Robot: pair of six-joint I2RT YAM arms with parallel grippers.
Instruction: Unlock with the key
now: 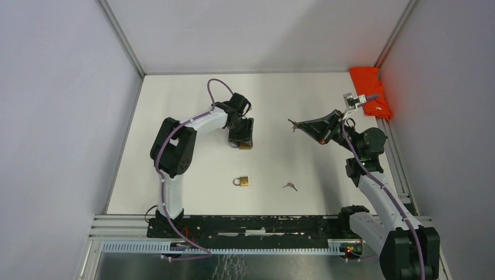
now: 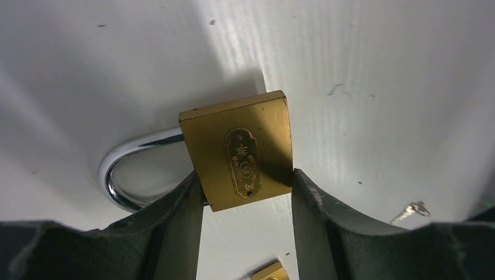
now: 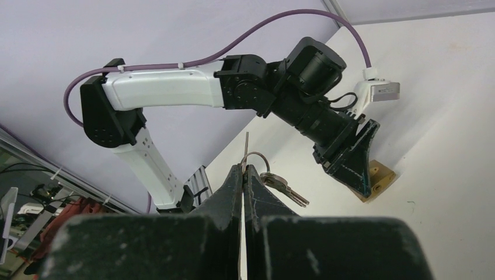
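A large brass padlock [image 2: 242, 154] with a silver shackle [image 2: 111, 169] lies between the fingertips of my left gripper. The fingers stand apart, their tips close against the lock body's two sides; whether they clamp it cannot be told. From the right wrist view the brass body [image 3: 380, 182] shows beside the left fingers [image 3: 355, 169], low over the table. My right gripper, raised over the table's right half, is shut on a thin key ring [image 3: 261, 155]. Its keys [image 3: 286, 188] hang to one side, clear of the padlock.
A smaller brass padlock [image 1: 244, 181] rests on the table nearer the front, and loose keys [image 1: 290, 186] lie to its right. An orange cloth bag [image 1: 369, 87] occupies the far right corner. Between the two grippers the white tabletop [image 1: 273, 146] is bare.
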